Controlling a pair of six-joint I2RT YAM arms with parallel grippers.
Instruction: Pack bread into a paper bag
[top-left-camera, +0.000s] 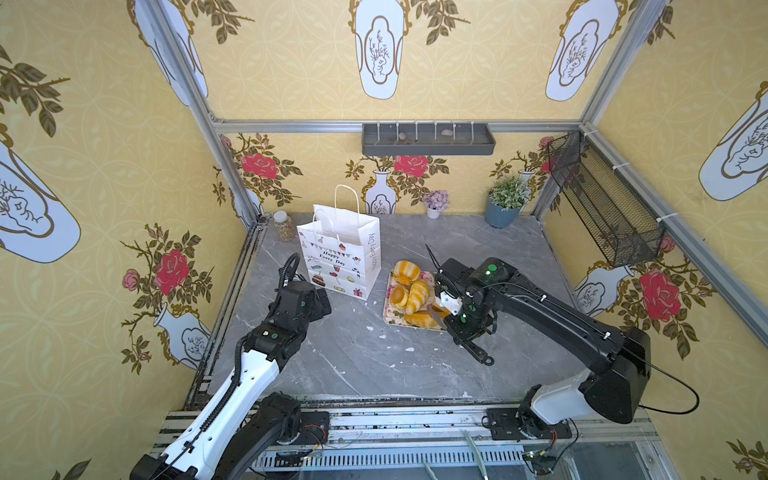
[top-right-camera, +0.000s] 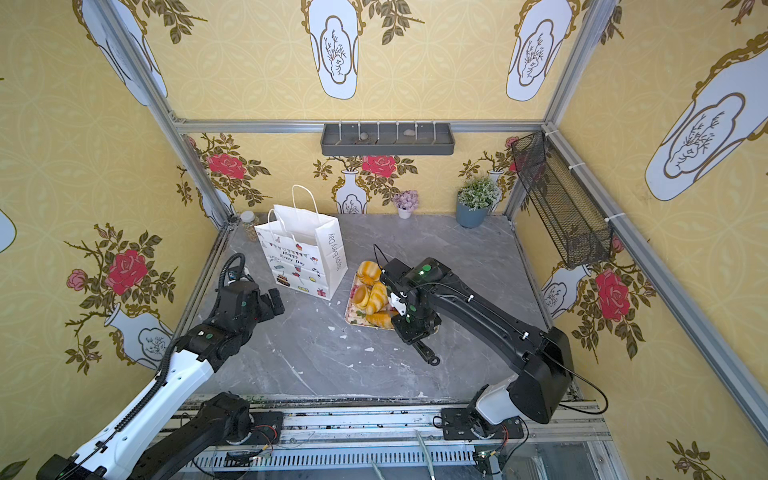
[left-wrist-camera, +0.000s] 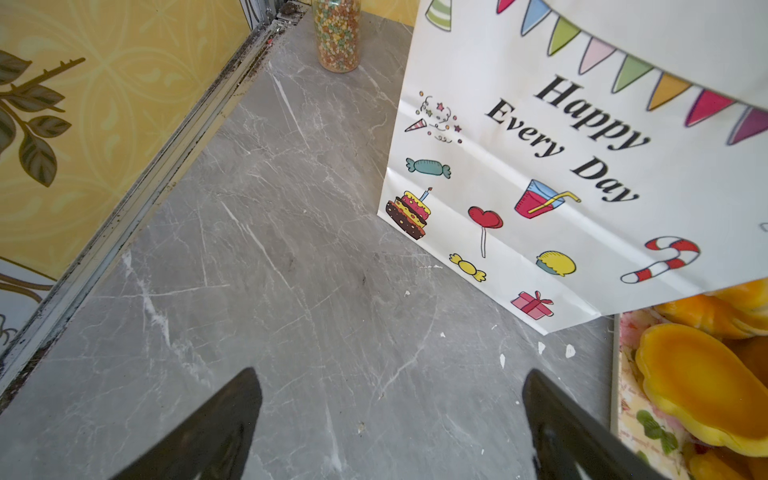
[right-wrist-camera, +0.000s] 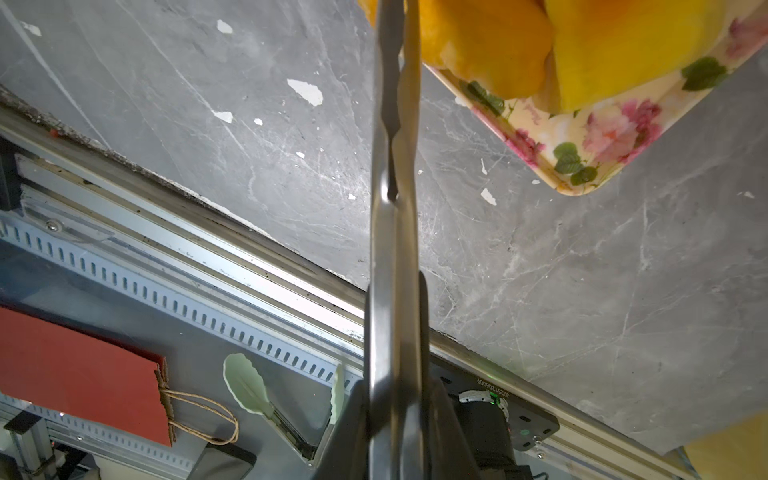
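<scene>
A white paper bag printed "Happy Every Day" stands upright with its handles raised. Several yellow-brown breads lie on the flowered tray, right of the bag. My left gripper is open in front of the bag, with only bare table showing between its fingers. My right gripper is shut on metal tongs with a black handle end, beside the tray. The tongs' arms lie almost together and point toward the breads. Their tips run out of the right wrist view, so contact with bread cannot be told.
A jar of coloured grains stands behind the bag at left. Two potted plants, one lilac and one green, stand along the back wall. A wire basket hangs at right. The front table is clear.
</scene>
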